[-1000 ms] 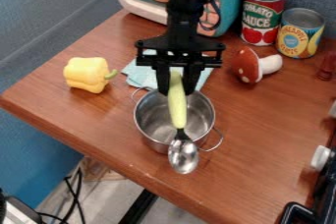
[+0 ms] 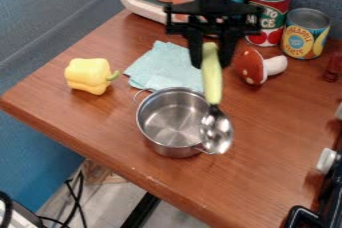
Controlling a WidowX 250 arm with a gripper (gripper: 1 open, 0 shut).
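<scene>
My black gripper (image 2: 210,42) is over the back middle of the table, shut on the pale yellow handle of a spoon (image 2: 211,77). The spoon hangs upright, its steel head over the right side of a steel pot (image 2: 168,122); whether it touches the pot is unclear. A light blue cloth (image 2: 158,70) lies behind the pot.
A yellow pepper (image 2: 90,74) lies at left, a toy mushroom (image 2: 257,66) right of the spoon. Two cans (image 2: 306,36) and a small red bottle (image 2: 334,69) stand back right. A black appliance lines the right edge. The table's front (image 2: 254,182) is clear.
My gripper has moved right and back, up the view, carrying the spoon from the pot's middle and front toward its right side.
</scene>
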